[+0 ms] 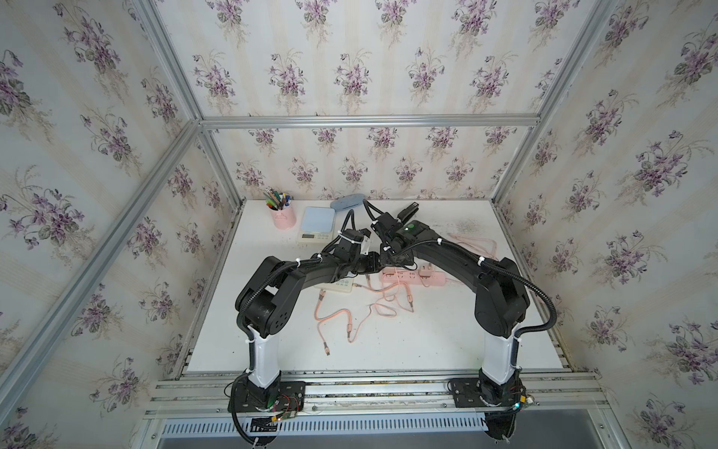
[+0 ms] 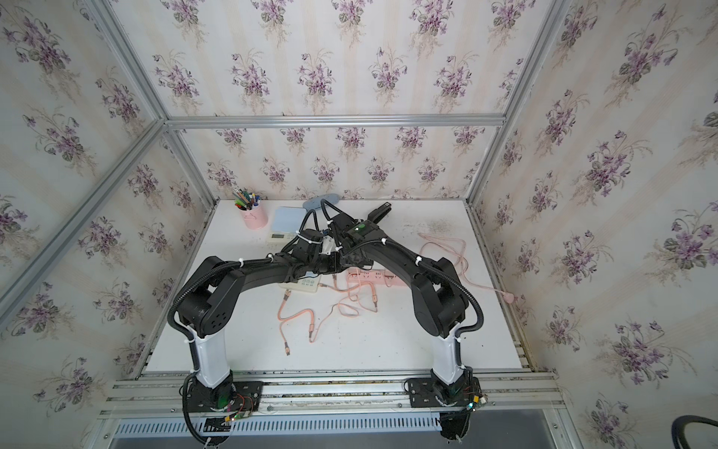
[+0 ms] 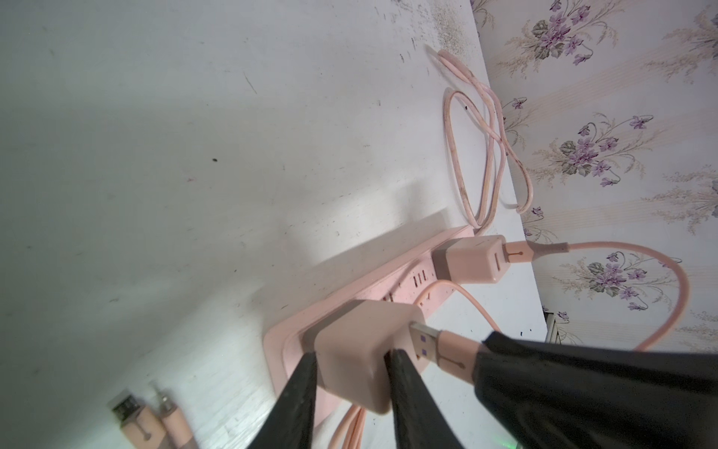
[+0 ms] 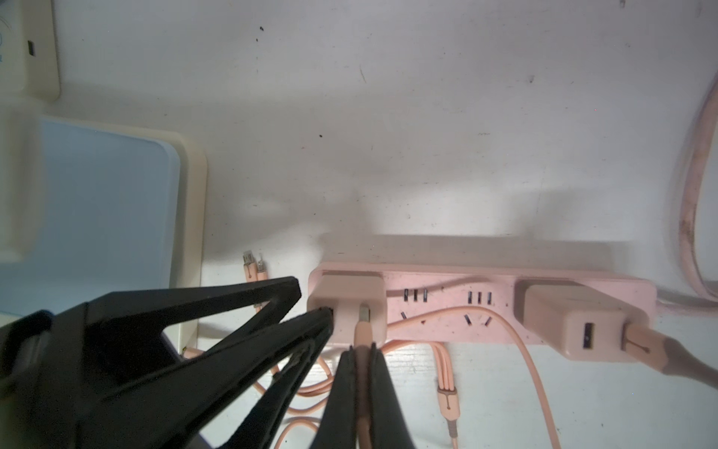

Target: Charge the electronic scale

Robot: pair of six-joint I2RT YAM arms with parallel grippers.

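Observation:
A pink USB plug (image 4: 363,336) with its metal tip bare is pinched in my right gripper, in front of the charger block (image 4: 347,288) on the pink power strip (image 4: 493,303). In the left wrist view the plug (image 3: 445,351) reaches the block's edge; whether the tip is in a port, I cannot tell. My left gripper is part open, its fingers around the near corner of the same block (image 3: 359,340). One scale (image 4: 104,209) lies left of the strip, partly under the left arm; another scale (image 1: 318,222) stands farther back.
A second charger block (image 4: 564,318) with a cable sits at the strip's right end. Loose pink cables (image 1: 336,312) lie in front. At the back are a pen cup (image 1: 283,217) and a grey-blue case (image 1: 347,202). Both arms are close together.

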